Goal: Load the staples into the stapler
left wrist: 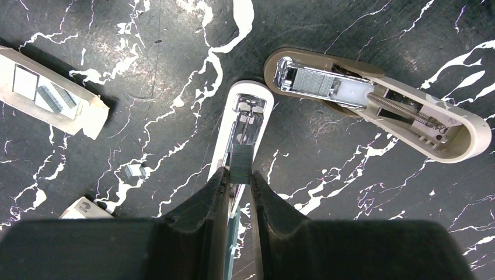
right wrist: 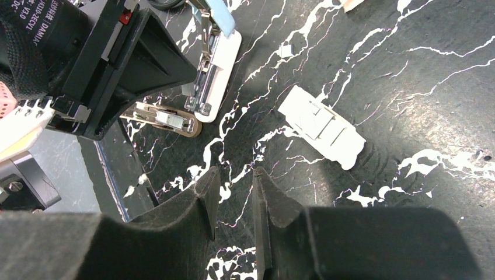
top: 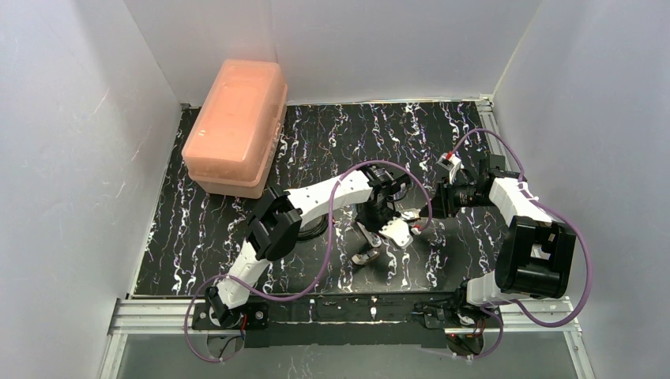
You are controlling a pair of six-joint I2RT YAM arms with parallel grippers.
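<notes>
In the left wrist view, a grey strip of staples (left wrist: 241,164) is pinched between the fingertips of my left gripper, which is shut on it. Directly under it in that view lies a slim white stapler (left wrist: 233,108), opened so its metal channel shows; its blue-grey part (left wrist: 232,242) is partly hidden by the fingers. From the side, the strip (right wrist: 188,89) appears close to the channel; contact cannot be made out. A brown and beige stapler (left wrist: 403,108) lies open to the right, staples in its magazine. My right gripper stands part open, empty, over bare table.
An opened paper box (left wrist: 44,87) holding staple strips lies left of the staplers. A small staple piece (left wrist: 135,171) and another box end (left wrist: 86,209) are nearby. A large orange bin (top: 237,118) stands at the back left. The table's back right is clear.
</notes>
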